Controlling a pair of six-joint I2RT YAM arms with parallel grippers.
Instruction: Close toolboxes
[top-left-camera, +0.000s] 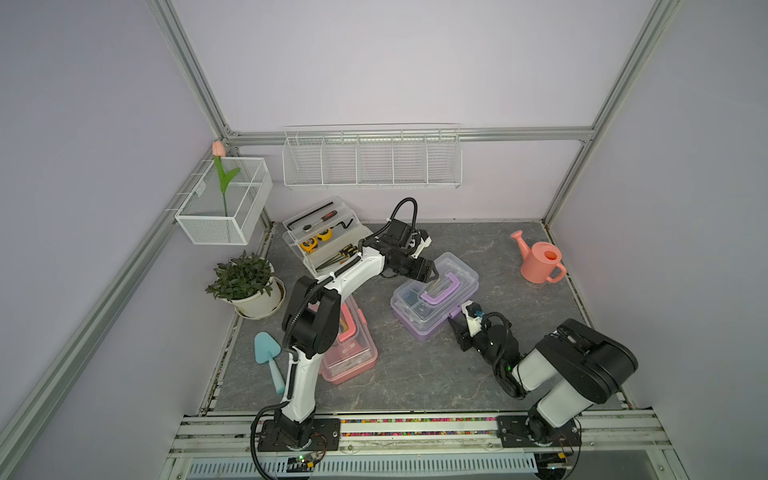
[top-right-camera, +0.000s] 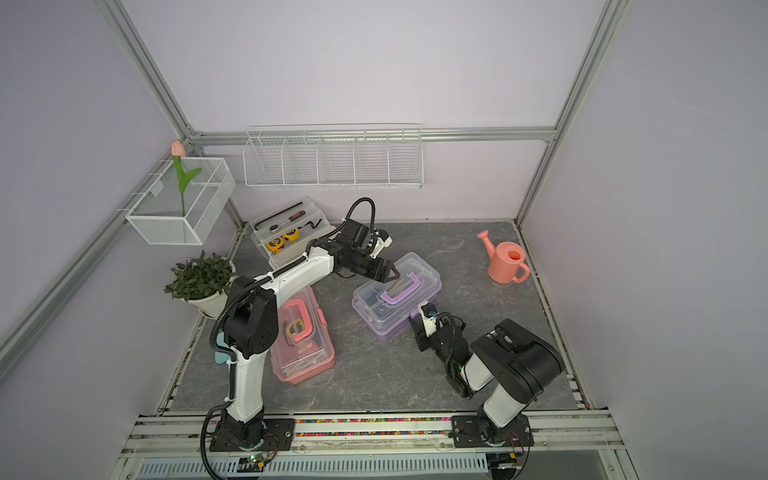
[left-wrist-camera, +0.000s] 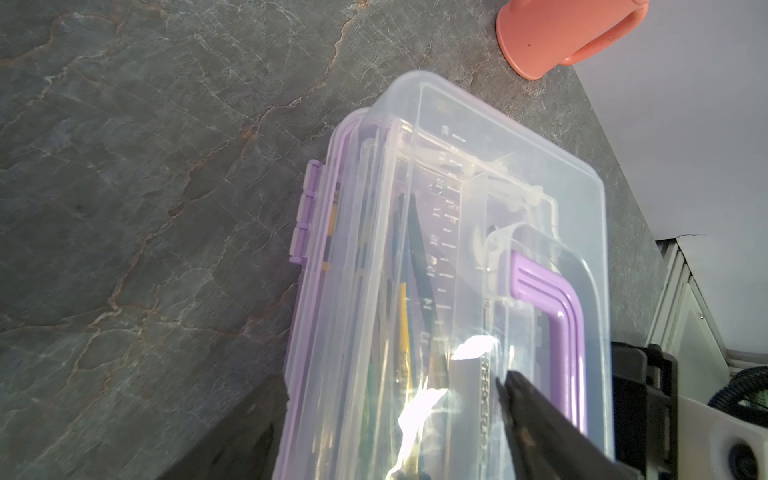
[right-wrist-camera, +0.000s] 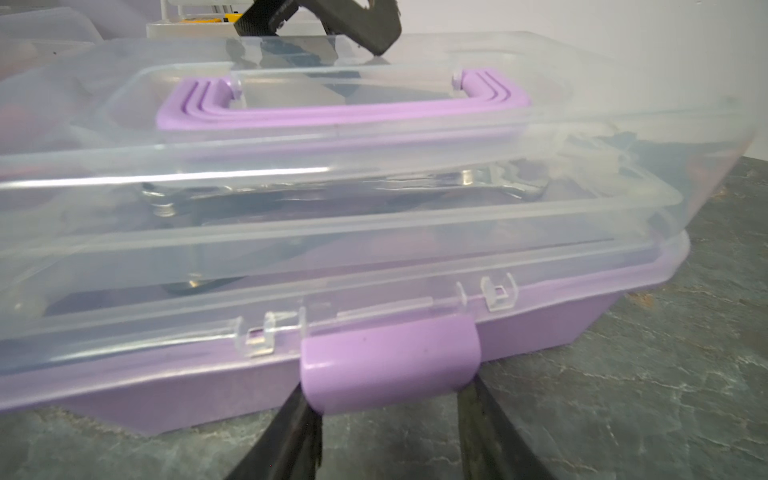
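The purple toolbox (top-left-camera: 434, 294) has its clear lid (right-wrist-camera: 384, 212) down over the base. On its front, the purple latch (right-wrist-camera: 390, 364) juts outward. Just below that latch is my right gripper, fingers parted at about the latch's two ends. My left gripper hovers open over the lid near the purple handle (left-wrist-camera: 560, 328); whether it touches the lid cannot be told. A pink toolbox (top-right-camera: 302, 336), lid down, sits at the front left, partly behind my left arm. At the back left, a white toolbox (top-left-camera: 297, 220) stands open with tools inside.
A coral watering can (top-left-camera: 544, 262) stands at the right. Along the left side are a potted plant (top-left-camera: 242, 280) and a blue trowel (top-left-camera: 267, 349). Wire baskets (top-left-camera: 372, 160) hang on the back wall. Bare table lies behind and right of the purple box.
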